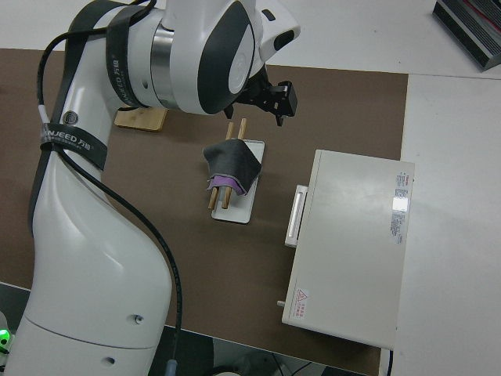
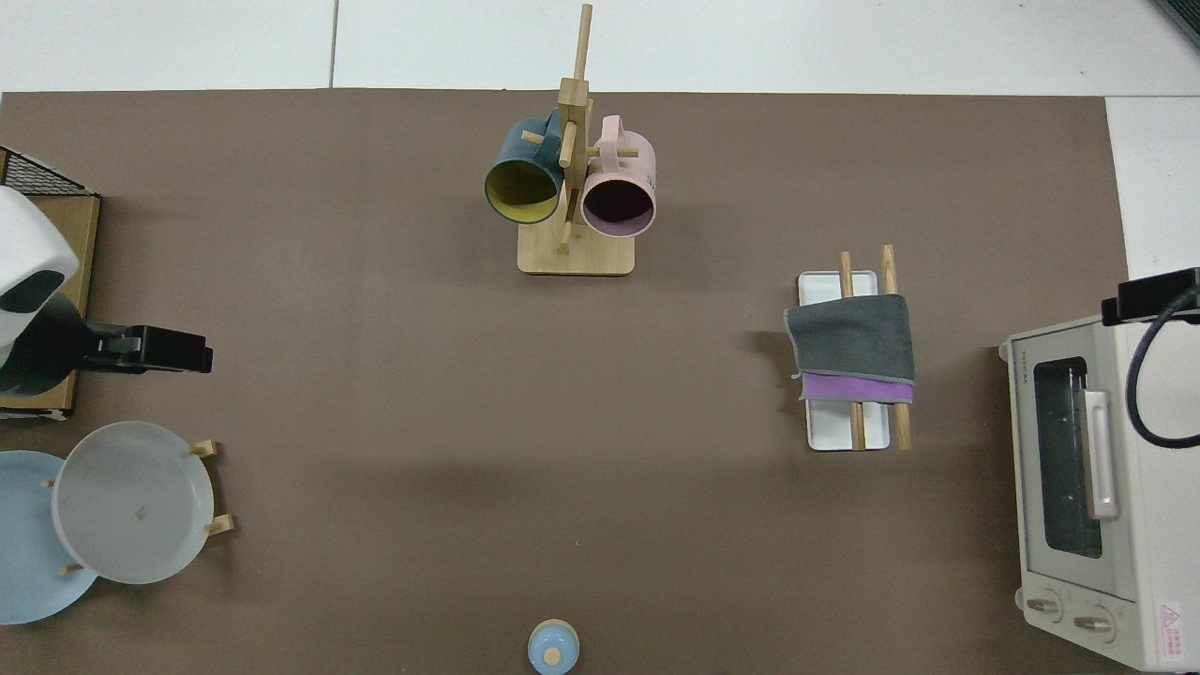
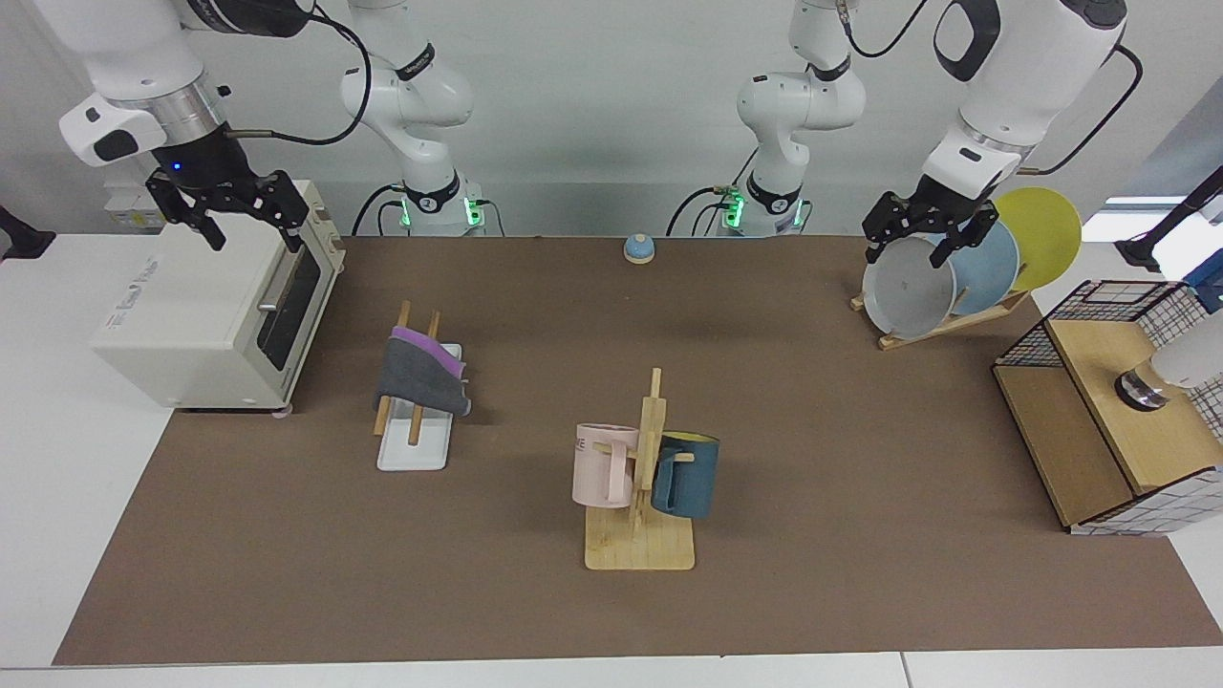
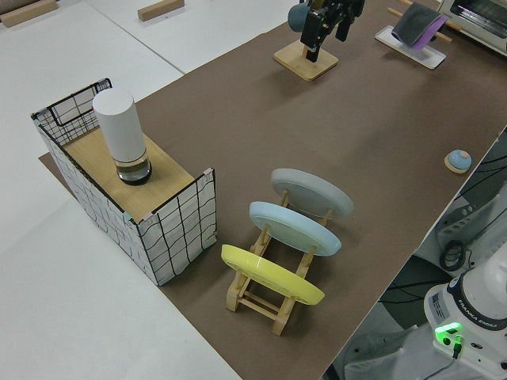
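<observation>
In the top view a wooden mug tree point(image 2: 574, 249) holds a teal mug point(image 2: 517, 186) and a pink mug point(image 2: 619, 202). A grey cloth point(image 2: 849, 336) and purple cloth point(image 2: 857, 387) hang on a rack over a white tray. A plate rack holds white point(image 2: 133, 502), blue and yellow plates. One gripper point(image 2: 202, 358) is at the left edge near the plates; the other point(image 2: 1125, 304) is above the oven point(image 2: 1069, 484). Whether either is open or shut is unclear.
A wire-sided wooden shelf point(image 3: 1135, 436) with a white cylinder point(image 3: 1192, 350) stands beside the plates. A small blue-topped object point(image 2: 552, 648) lies at the table's edge. The middle of the brown mat is clear.
</observation>
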